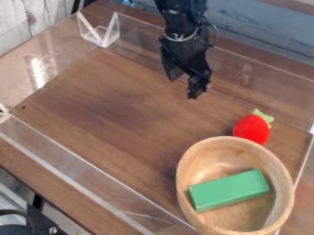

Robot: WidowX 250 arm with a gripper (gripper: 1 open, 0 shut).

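Observation:
The black robot gripper (185, 81) hangs over the back middle of the wooden tray floor, fingers pointing down; whether anything is between them is too dark to tell. At the lower right a light wooden bowl (196, 166) holds a green block (229, 189). Just behind the bowl, to the right, lies a red strawberry-like object (251, 128) with a green leafy top.
Clear low walls edge the wooden surface (117, 128), with a clear bracket (98, 30) at the back left. The middle and left of the surface are free. A blue panel stands behind.

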